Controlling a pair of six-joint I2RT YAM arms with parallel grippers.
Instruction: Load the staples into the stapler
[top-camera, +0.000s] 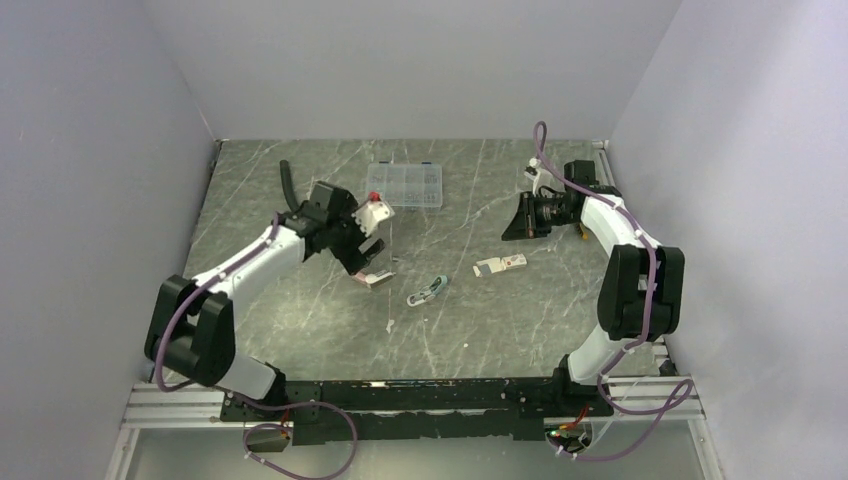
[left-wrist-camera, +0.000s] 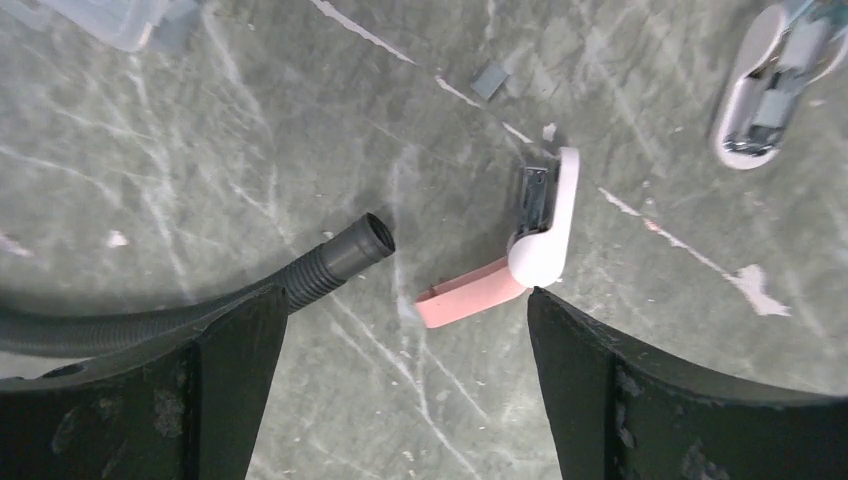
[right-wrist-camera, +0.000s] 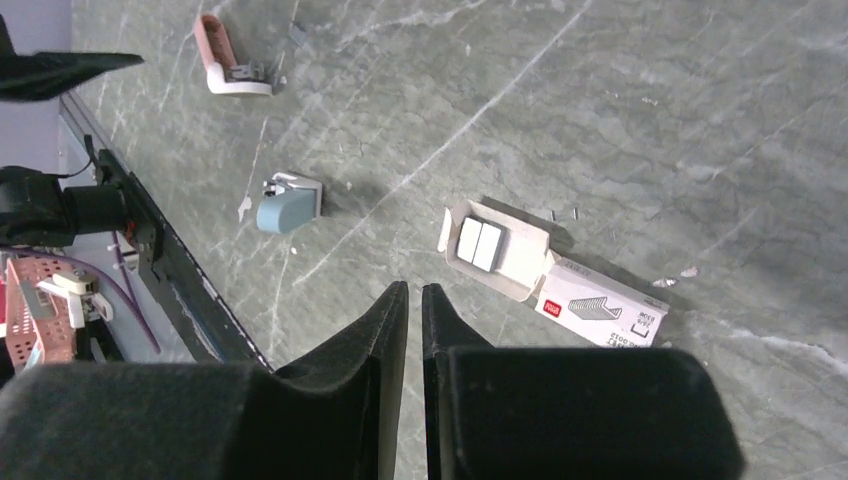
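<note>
A pink-and-white stapler (left-wrist-camera: 545, 245) lies bent open on the table, ahead of my left gripper, which is open and empty. A light blue stapler (top-camera: 428, 291) lies to its right, with its metal channel showing in the left wrist view. The opened staple box (right-wrist-camera: 600, 305) has its tray pulled out, and pale staple strips (right-wrist-camera: 480, 244) sit in the tray. My right gripper hangs above and behind the box. Its fingers are close together with a thin gap, and nothing shows between them.
A dark ribbed hose (left-wrist-camera: 330, 262) runs along the left side, near my left fingers. A clear compartment box (top-camera: 405, 185) stands at the back. A small grey piece (left-wrist-camera: 489, 80) and loose staples lie on the table. The front right is mostly clear.
</note>
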